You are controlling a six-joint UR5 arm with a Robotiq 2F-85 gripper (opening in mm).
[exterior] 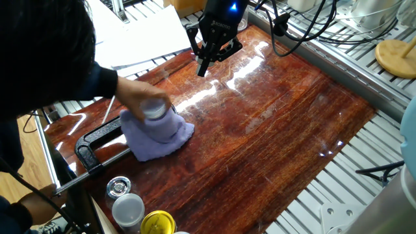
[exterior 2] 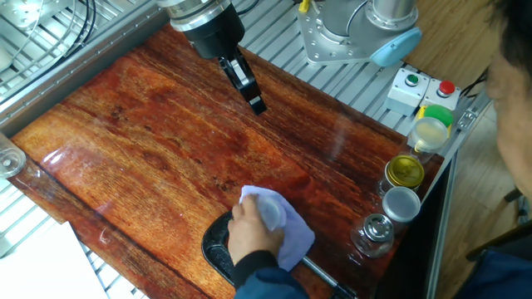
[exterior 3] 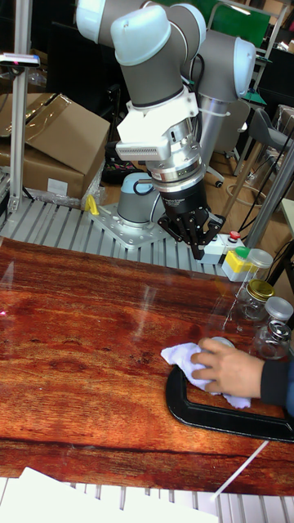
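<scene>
My gripper (exterior: 203, 69) hangs over the far part of the glossy red-brown table (exterior: 279, 123). Its fingers are together, with nothing visible between them. Well away from it, a person's hand (exterior 2: 247, 234) holds a clear container (exterior: 154, 108) against a crumpled lilac cloth (exterior: 156, 144) on the tabletop. The cloth is bunched around the container, hiding its lower part. In the third exterior view, my gripper (exterior 3: 198, 253) stands beyond the hand and cloth, clear of both.
A black clamp (exterior: 88, 153) lies on the tabletop beside the cloth. Near the table's edge stand several jars, among them one with a gold lid (exterior 2: 406, 171) and one with a metal lid (exterior 2: 378, 227). A button box (exterior 2: 407, 89) sits nearby. Much of the tabletop is clear.
</scene>
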